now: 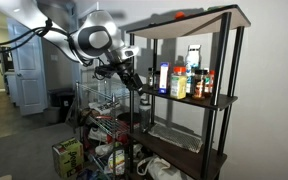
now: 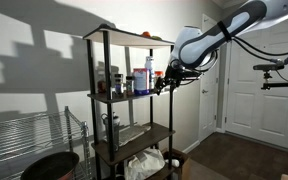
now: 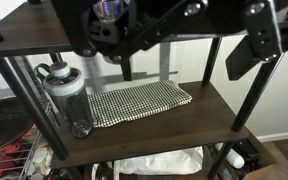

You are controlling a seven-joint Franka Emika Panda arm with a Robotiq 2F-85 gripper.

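My gripper (image 1: 136,66) hangs beside the left front post of a dark shelf unit (image 1: 189,101), level with its middle shelf. Its fingers look spread apart in exterior view 1, and nothing shows between them there. In exterior view 2 the gripper (image 2: 162,82) is close to the shelf's right end. A tall white-and-blue container (image 1: 164,78) stands on the middle shelf, with a colourful jar (image 1: 178,83) and a red-topped jar (image 1: 198,86) along from it. From the wrist, I look onto the lower shelf, where a grey bottle (image 3: 72,105) stands by a checkered mat (image 3: 139,101).
A white bag (image 3: 164,162) lies below the lower shelf. Shelf posts (image 3: 259,90) flank that level. A wire rack (image 2: 34,140) holds a dark pot (image 2: 56,166) at the far side. Small round items sit on the top board (image 1: 189,19).
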